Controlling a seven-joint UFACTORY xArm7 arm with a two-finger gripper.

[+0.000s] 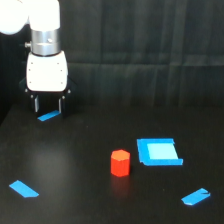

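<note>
My white gripper [48, 104] is at the upper left of the camera view, pointing down with its two dark fingers apart. Just below the fingertips a small blue piece [49, 115] appears on the dark table; whether the fingers touch it cannot be made out. A red hexagonal block [120, 163] stands near the middle, well away from the gripper. To its right, a blue frame [146, 159] surrounds a pale square [161, 151].
One flat blue piece [23, 189] lies at the front left and another blue piece [196, 197] at the front right. Bare black table [70, 165] stretches between the left piece and the red block. A dark curtain [140, 50] hangs behind.
</note>
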